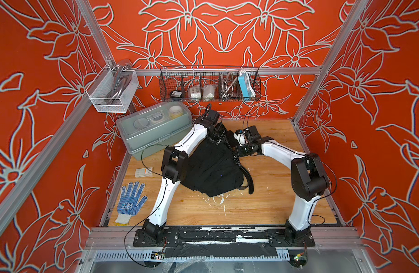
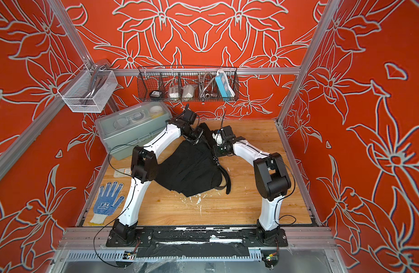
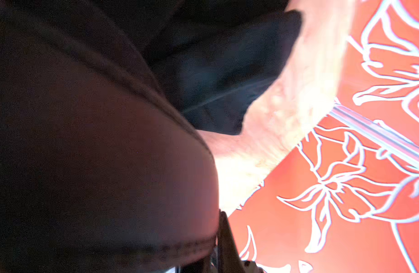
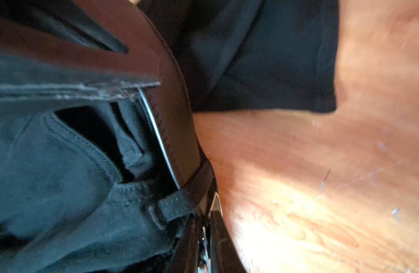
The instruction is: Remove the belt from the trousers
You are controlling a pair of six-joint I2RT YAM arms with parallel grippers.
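Observation:
Black trousers point(image 1: 209, 173) lie mid-table, the dark leather belt point(image 1: 245, 177) along their right side, its loose end curving down onto the wood. My left gripper point(image 1: 218, 136) is shut at the trousers' upper end; the dark leather belt fills much of the left wrist view, and whether anything is between its fingers is hidden. My right gripper is shut at the waistband beside a belt loop point(image 4: 182, 195) round the brown belt strap point(image 4: 177, 136), apparently gripping the belt there; the exact pinch is blurred.
A grey lidded box point(image 1: 154, 132) sits back left, a blue glove point(image 1: 131, 200) front left, a small pale item point(image 1: 143, 172) between them. A wire basket point(image 1: 209, 84) hangs on the back wall. The front right table is clear.

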